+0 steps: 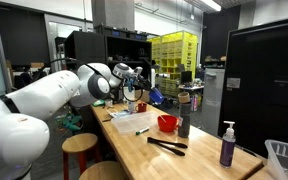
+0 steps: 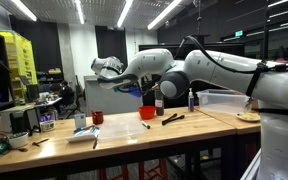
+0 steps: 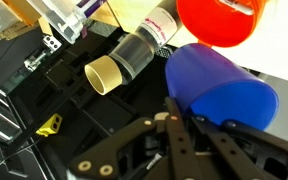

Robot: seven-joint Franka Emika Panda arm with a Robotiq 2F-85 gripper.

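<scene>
A blue cup point(image 3: 222, 85) is held tilted by my gripper, whose fingers are shut on its near wall or rim; the exact contact is partly hidden by the dark fingers. In the first exterior view the blue cup point(image 1: 157, 97) hangs above the far part of the table, beyond the red bowl point(image 1: 167, 123). Just past the cup in the wrist view is the red bowl point(image 3: 206, 25), apparently lower down. Beside that stands a clear bottle or jar with a tan lid point(image 3: 104, 75).
A dark bottle point(image 1: 184, 123), black utensils point(image 1: 166, 146) and a pump bottle point(image 1: 228, 146) occupy the near table. A white sheet point(image 2: 122, 126) lies mid-table. Stools point(image 1: 80, 143) stand along the table's side. The near tabletop has bare room.
</scene>
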